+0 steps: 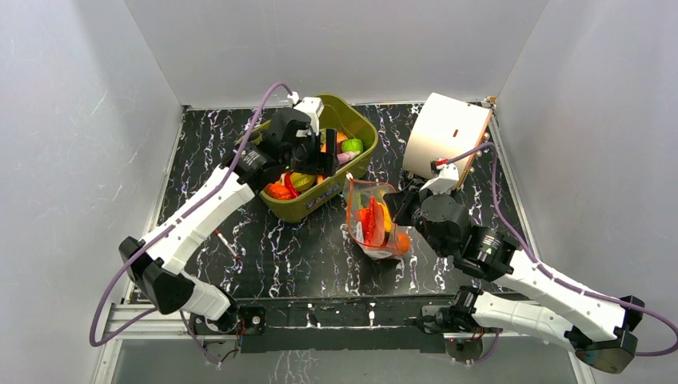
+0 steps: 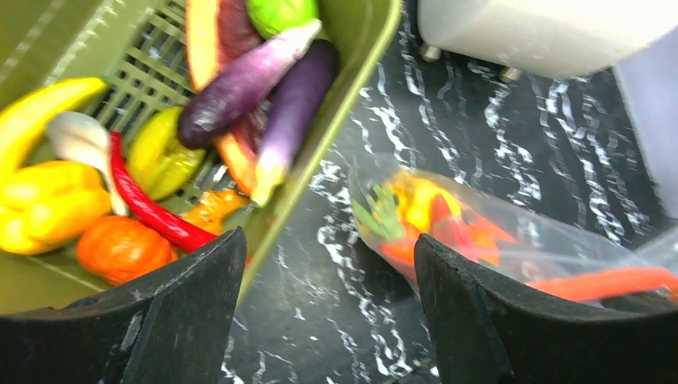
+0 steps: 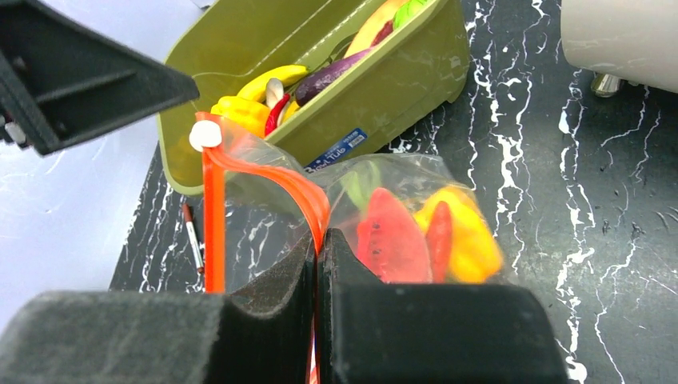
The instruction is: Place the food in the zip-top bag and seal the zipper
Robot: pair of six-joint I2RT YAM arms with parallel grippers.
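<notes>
The zip top bag [image 1: 372, 232], with orange rim, holds red, orange, yellow and green food pieces. My right gripper is shut at its rim, the orange zipper strip [image 3: 280, 180] running between the fingertips. My left gripper is open above the right part of the green tub [image 1: 292, 204], its fingers empty. The tub holds a purple eggplant [image 2: 224, 104], a red chili [image 2: 152, 204], yellow peppers [image 2: 56, 208] and other food.
A cream cylindrical object [image 1: 444, 136] stands at the back right. A marker pen [image 3: 192, 236] lies at the left of the black marbled table [image 1: 280, 264]. The front middle of the table is clear.
</notes>
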